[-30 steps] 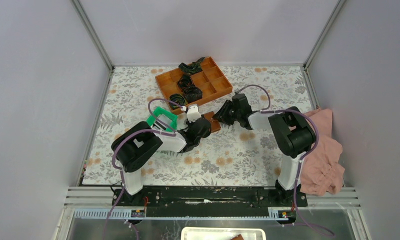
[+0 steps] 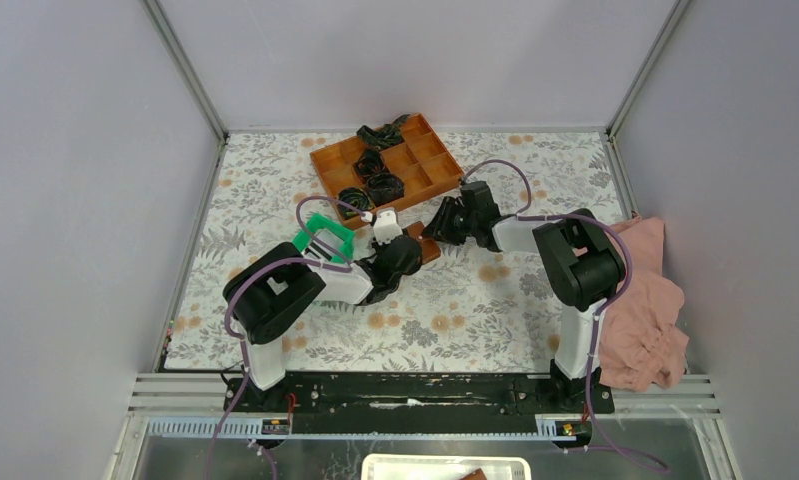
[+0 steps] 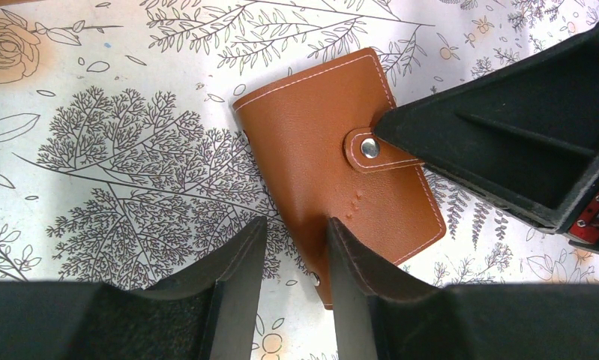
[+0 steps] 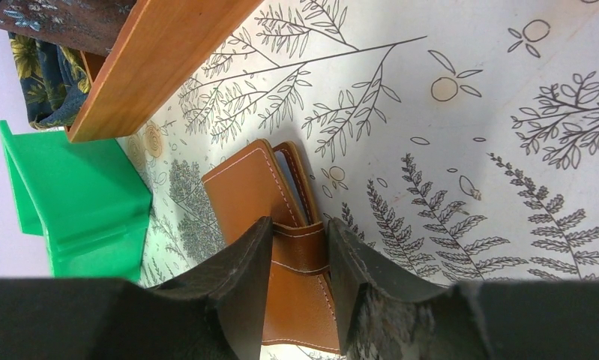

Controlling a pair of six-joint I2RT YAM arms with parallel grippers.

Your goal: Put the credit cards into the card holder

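Note:
A brown leather card holder [image 3: 303, 112] [image 4: 236, 187] lies shut by its snap strap [image 4: 300, 247] on the patterned table. My left gripper stands part open at its spine side, one finger over the table and the other in front of the leather. At the opposite side my right gripper is open, with the strap showing between its fingers. In the left wrist view, a black right fingertip [image 3: 401, 127] meets the strap. A pale layer shows inside the holder's edge; loose cards cannot be made out clearly.
A green container [image 2: 320, 237] with dark and pale contents stands left of the holder. Behind is a wooden compartment box [image 2: 430, 165] holding rolled dark patterned cloths. Pink cloth [image 2: 645, 310] lies far right. The front middle of the table is clear.
Over the last second my right gripper has shifted slightly toward the back and left at the holder's strap side. The left arm and the holder look nearly unchanged.

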